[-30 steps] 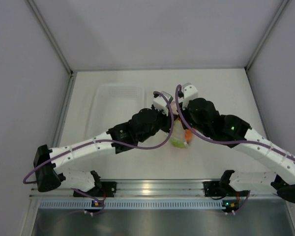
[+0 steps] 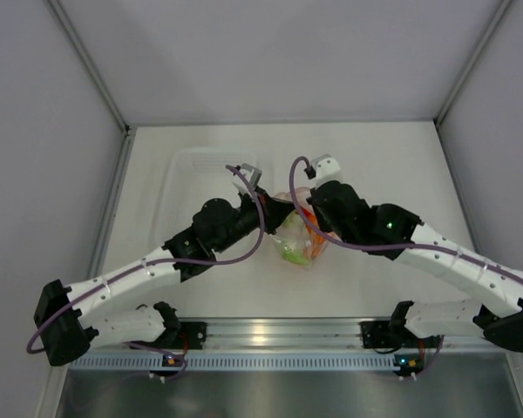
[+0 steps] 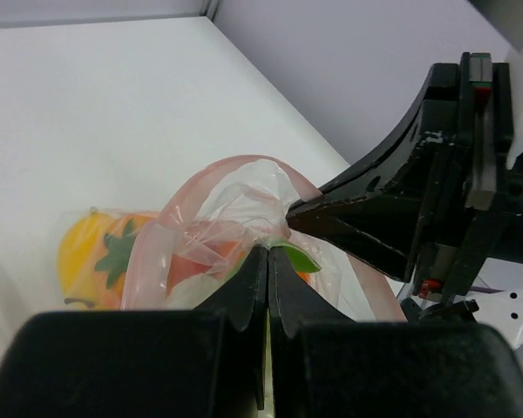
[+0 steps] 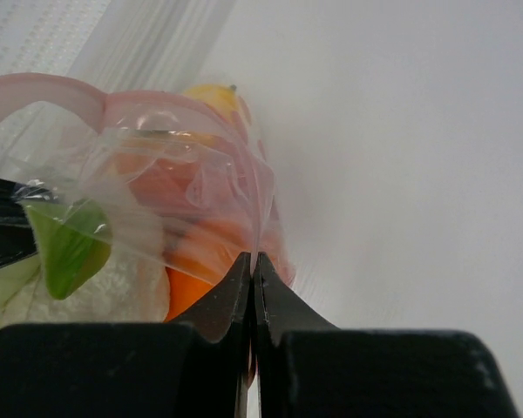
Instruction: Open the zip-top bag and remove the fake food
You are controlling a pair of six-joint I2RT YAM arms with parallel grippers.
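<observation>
A clear zip top bag (image 2: 296, 244) with pink rim and fake food lies mid-table between my grippers. In the left wrist view its loose mouth (image 3: 235, 196) shows, with yellow food (image 3: 83, 257) and green food (image 3: 301, 261) behind plastic. My left gripper is shut at the bag's mouth; whether plastic is between its fingertips is unclear. My right gripper is shut on the bag's pink rim, a thin edge of plastic running into its fingertips. Orange food (image 4: 187, 283) shows below it.
An empty white tray (image 2: 200, 157) sits at the back left, partly behind the left arm. The table's right side and back are otherwise clear. Walls border the table at the back and sides.
Both arms have shifted left in the top view, the left one further, and the bag has moved left with them. My left gripper's head has turned somewhat.
</observation>
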